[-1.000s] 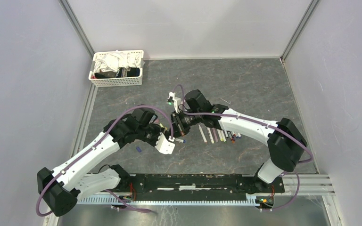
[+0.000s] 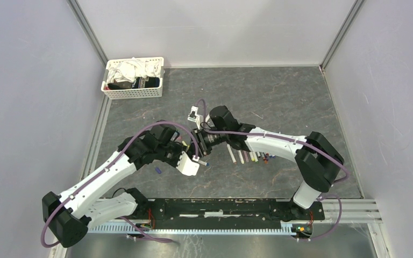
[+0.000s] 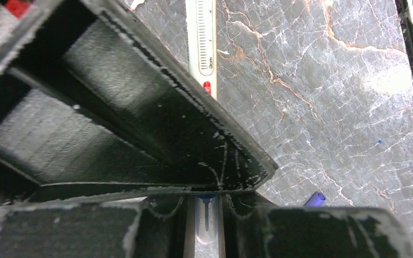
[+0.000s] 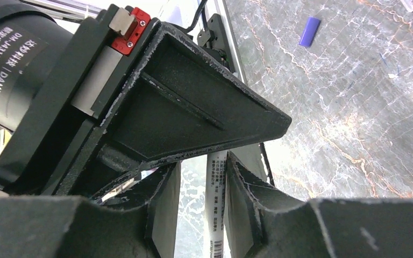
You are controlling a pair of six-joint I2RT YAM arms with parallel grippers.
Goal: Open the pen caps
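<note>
One white pen (image 3: 200, 43) with a printed scale runs between my two grippers at the table's middle. Its clear cap end with blue inside (image 3: 206, 215) lies between the fingers of my left gripper, which is part open with a narrow gap beside the cap. My right gripper is open around the pen's scaled body (image 4: 215, 204), close to one finger and clear of the other. In the top view, the left gripper (image 2: 189, 151) and right gripper (image 2: 196, 146) meet closely and mostly hide the pen.
A loose blue cap (image 2: 158, 170) lies left of the grippers. Several pens (image 2: 246, 156) lie in a row on the right, with another pen (image 2: 203, 163) just below the grippers. A white basket (image 2: 134, 93) stands at the back left. The table's rear is otherwise clear.
My right arm has shifted slightly to the left toward the left gripper. The left arm looks unmoved, and the loose blue cap lies where it was.
</note>
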